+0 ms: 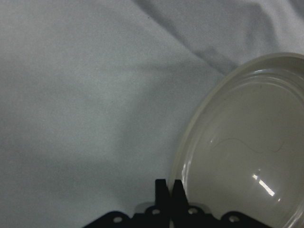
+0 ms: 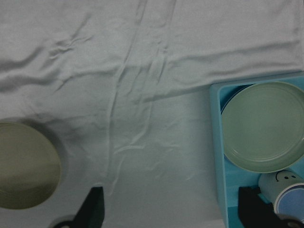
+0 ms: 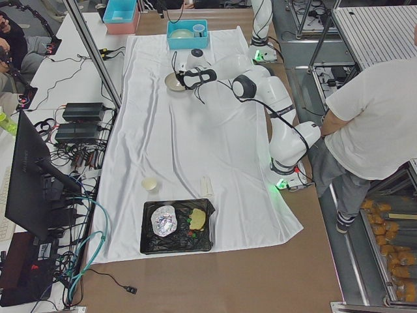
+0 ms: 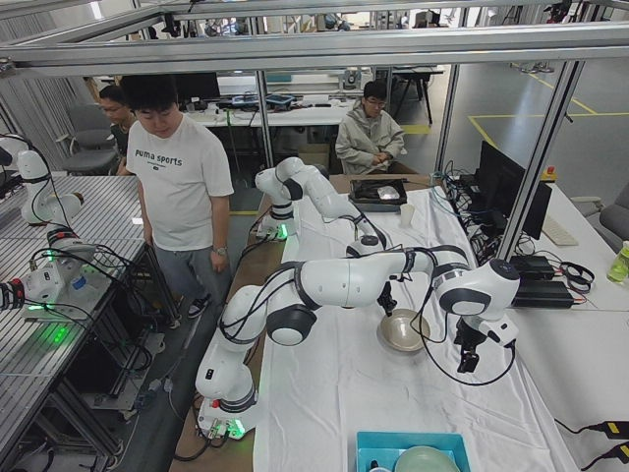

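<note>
A beige bowl rests on the white cloth near the far end, also filling the right of the left wrist view. My left gripper is at that bowl's rim, its fingertips close together; whether the rim is between them is hard to tell. My right gripper stands open above the cloth, between the bowl and a blue bin, which holds a green plate and a smiley mug.
At the near end in the left camera view are a black tray with foil and food, a small cup and a pale flat item. The cloth's middle is clear. A person stands beside the right edge.
</note>
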